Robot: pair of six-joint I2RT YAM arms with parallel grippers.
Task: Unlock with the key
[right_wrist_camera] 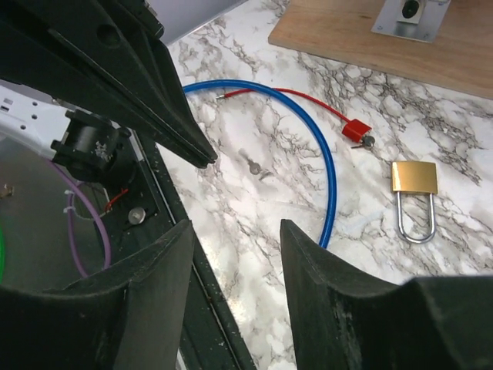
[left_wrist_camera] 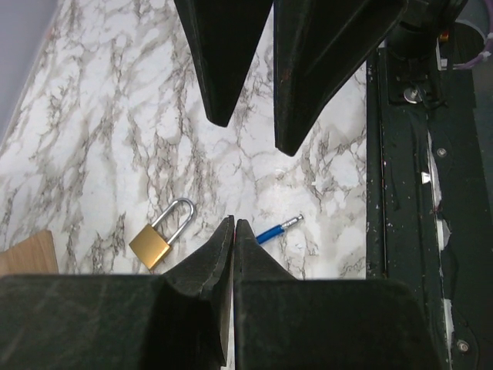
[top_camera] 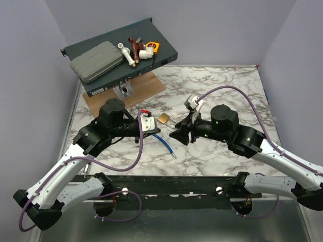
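A brass padlock with a steel shackle lies flat on the marble surface; the left wrist view shows the padlock [left_wrist_camera: 150,247] too. My left gripper is shut, with nothing visible between its fingertips. Facing it, my right gripper is open and its gap is empty; its dark fingers [left_wrist_camera: 289,131] stand apart in the left wrist view. A small greyish blurred thing [right_wrist_camera: 254,166], perhaps the key, shows beyond the right gripper, clear of all fingers. Whether it is in the air or on the marble, I cannot tell.
A blue hose [right_wrist_camera: 330,177] curves across the marble, and a red cable with a red block [right_wrist_camera: 356,129] lies near it. Behind stands a wooden board [top_camera: 149,85] under a raised dark shelf [top_camera: 164,43] holding a grey case and fittings. Marble on the right is clear.
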